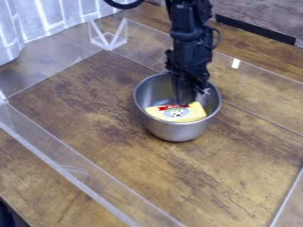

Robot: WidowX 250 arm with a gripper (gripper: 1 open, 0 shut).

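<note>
A steel bowl [180, 130] stands on the wooden table, right of centre. Inside it lies a pale yellow item [186, 113] with a red and white label, its long side roughly level across the bowl. My black gripper [189, 93] reaches down from the top into the back of the bowl, just behind the yellow item. The fingers look close together; nothing can be seen held, though their tips are dark and hard to make out.
A clear plastic piece [106, 32] stands at the back left. Transparent strips run along the table's left and right. The wood left of the bowl and in front of it is clear.
</note>
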